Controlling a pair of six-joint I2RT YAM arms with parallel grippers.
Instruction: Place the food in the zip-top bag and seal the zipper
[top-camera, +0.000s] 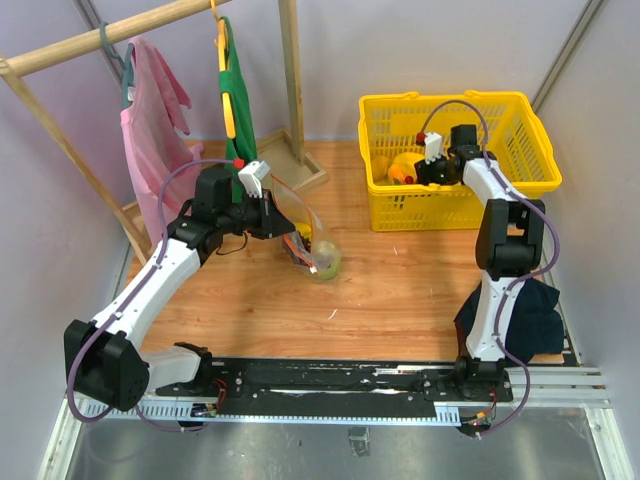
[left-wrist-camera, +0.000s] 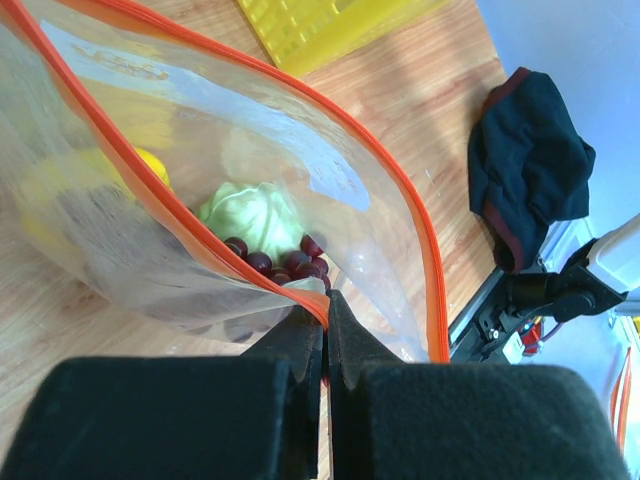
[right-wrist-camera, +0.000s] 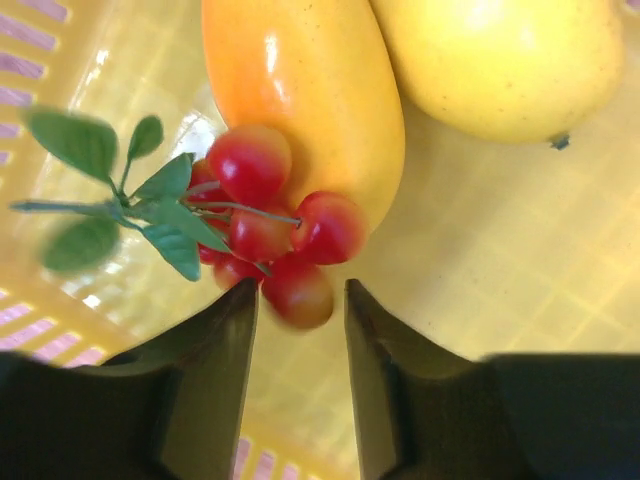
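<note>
The clear zip top bag (left-wrist-camera: 255, 100) with an orange zipper edge gapes wide in the left wrist view. Inside it lie dark grapes (left-wrist-camera: 290, 265), a pale green item (left-wrist-camera: 255, 215) and something yellow (left-wrist-camera: 65, 185). My left gripper is shut on the bag's rim, pinching the orange edge. Inside the yellow basket, my right gripper is part open above a bunch of red cherries (right-wrist-camera: 262, 225); the lowest cherry shows between its fingertips, apparently not gripped. A yellow-orange mango-like fruit (right-wrist-camera: 310, 90) and a round yellow fruit (right-wrist-camera: 500, 60) lie beside the cherries.
The yellow basket (top-camera: 420, 212) stands at the back right, its walls close around my right gripper. A dark cloth (top-camera: 535, 318) lies at the right. Pink clothing (top-camera: 152, 120) hangs from a wooden rack at the left. The bag is near the table's middle.
</note>
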